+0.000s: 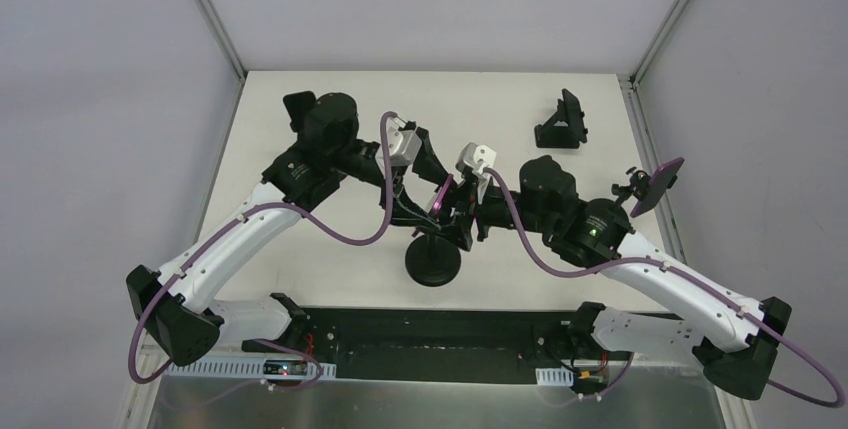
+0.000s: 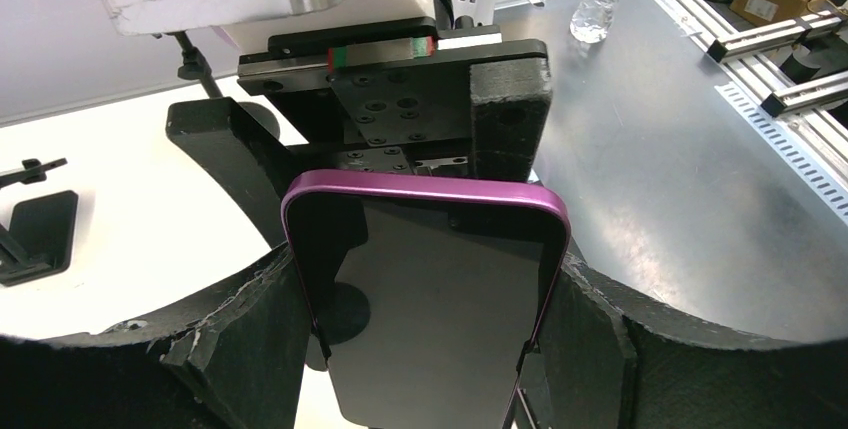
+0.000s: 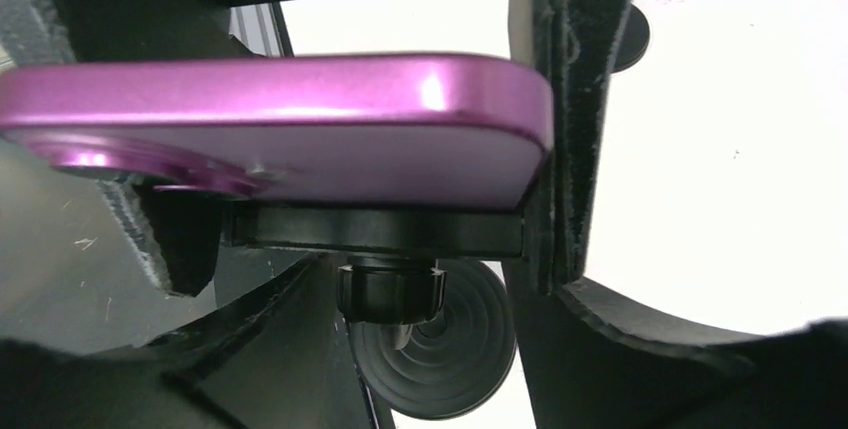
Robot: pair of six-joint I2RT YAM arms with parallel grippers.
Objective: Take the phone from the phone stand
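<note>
A pink-rimmed phone (image 1: 440,194) sits atop a stand with a round black base (image 1: 432,264) at the table's middle front. Both grippers crowd round it. In the left wrist view the phone (image 2: 430,309) stands between the fingers of my left gripper, its sides close to both. In the right wrist view the phone's pink edge (image 3: 300,89) lies between the fingers of my left gripper, with the stand's clamp (image 3: 380,229) and base (image 3: 450,349) below. Whether either gripper grips the phone is unclear.
Another black stand (image 1: 560,124) is at the back right; a further pink phone on a mount (image 1: 655,189) is at the right. The back middle of the white table (image 1: 420,99) is clear.
</note>
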